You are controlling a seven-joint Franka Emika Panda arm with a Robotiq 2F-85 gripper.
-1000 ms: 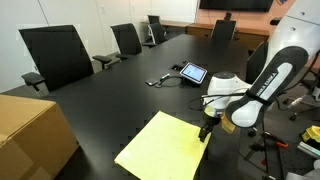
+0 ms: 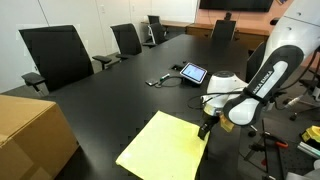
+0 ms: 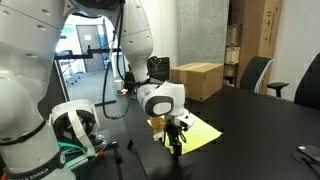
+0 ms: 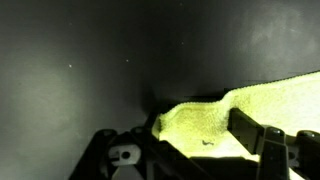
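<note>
A yellow cloth lies spread flat on the dark table. My gripper is down at the cloth's right-hand corner in exterior view 1. In the wrist view, the gripper has its two fingers apart, one on each side of the corner of the cloth. The cloth between them looks slightly bunched and raised at its edge. From exterior view 2, the gripper stands low over the near side of the cloth, and the arm hides part of it.
A cardboard box stands on the table to the left. A tablet and small items lie toward the far end of the table. Office chairs line the far side. The table's middle is bare.
The gripper stays at the same corner with only a slight shift. The cloth has moved very little, if at all.
</note>
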